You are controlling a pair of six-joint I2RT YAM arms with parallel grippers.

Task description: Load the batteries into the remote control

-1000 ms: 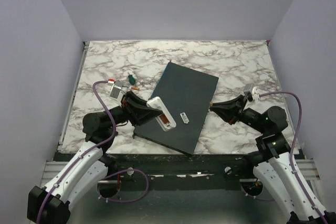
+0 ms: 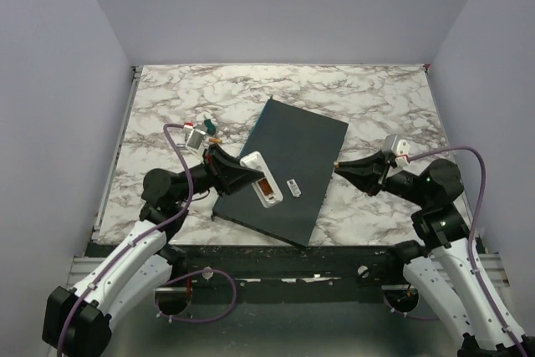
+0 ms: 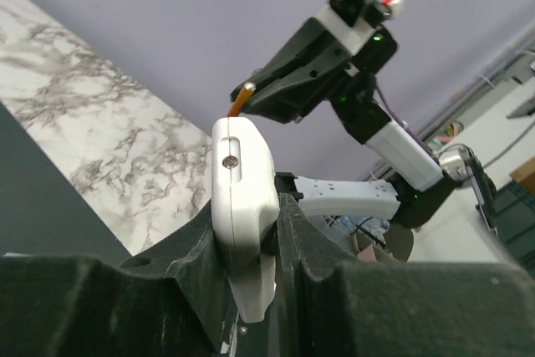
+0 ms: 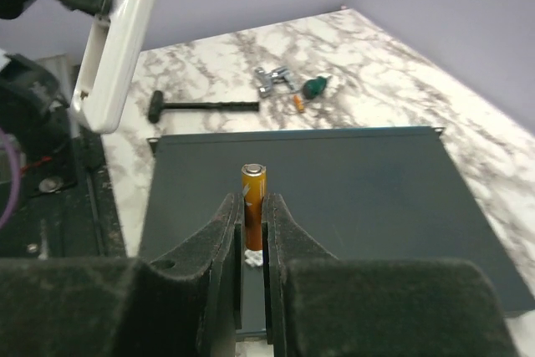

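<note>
My left gripper (image 2: 246, 171) is shut on the white remote (image 2: 266, 186), whose open compartment shows a brown interior in the top view; in the left wrist view it stands edge-on between the fingers. My right gripper is shut on an orange battery (image 4: 253, 198), held upright with a silver end up, apart from the remote and to its right. The remote (image 4: 119, 39) hangs at the upper left of the right wrist view. A small white piece (image 2: 293, 188) lies on the dark mat (image 2: 297, 131), probably a cover, too small to tell.
At the left of the marble table lie a hammer (image 4: 205, 106), metal fittings (image 4: 272, 80), a green object (image 4: 314, 87) and a small orange item (image 4: 298, 103). The back and right of the table are largely clear.
The left arm has moved to the right, carrying the remote slightly toward the right gripper. The right gripper has shifted slightly, still with the battery.
</note>
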